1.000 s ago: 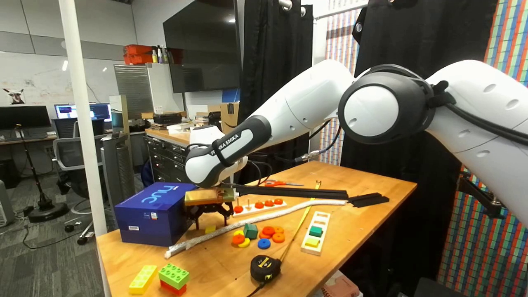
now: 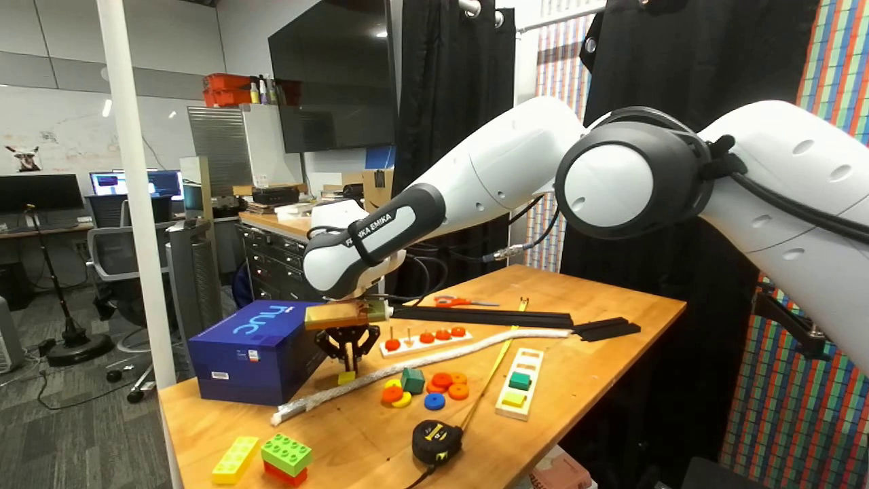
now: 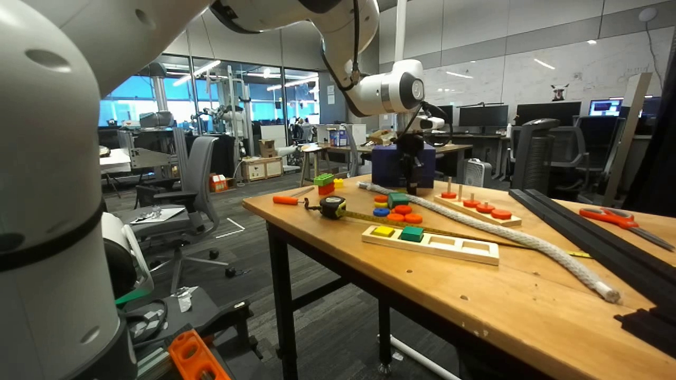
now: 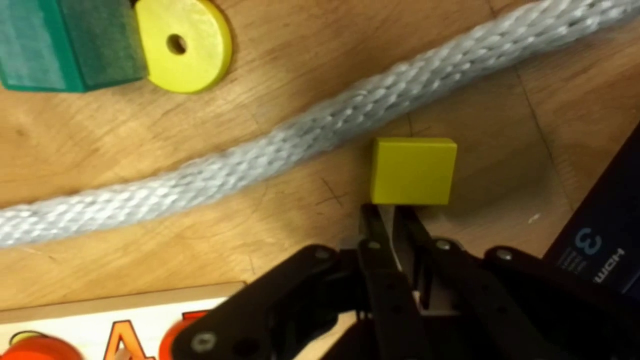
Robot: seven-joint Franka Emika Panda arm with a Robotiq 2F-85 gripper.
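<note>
A small yellow block (image 4: 412,174) lies flat on the wooden table, just beyond my fingertips in the wrist view. My gripper points down at its near edge, with its fingers drawn almost together and only a narrow gap left. The block is wider than that gap and is not between the fingers. The tips do not touch its edge. In exterior view 1, the gripper (image 2: 350,367) stands just behind the yellow block (image 2: 347,378), beside the blue box. Exterior view 2 shows the dark gripper in front of the box, with the block not clearly visible.
A pale rope (image 4: 324,126) runs past the block. The blue box (image 2: 256,350) stands close on the other side; a peg board (image 2: 423,342) is nearby. Discs, a green block (image 2: 413,380), a tape measure (image 2: 436,441) and a slotted tray (image 2: 519,383) occupy the table.
Over the last second the fingers have come from wide apart to nearly together. My gripper missed the yellow block and closed on nothing, just short of its near edge.
</note>
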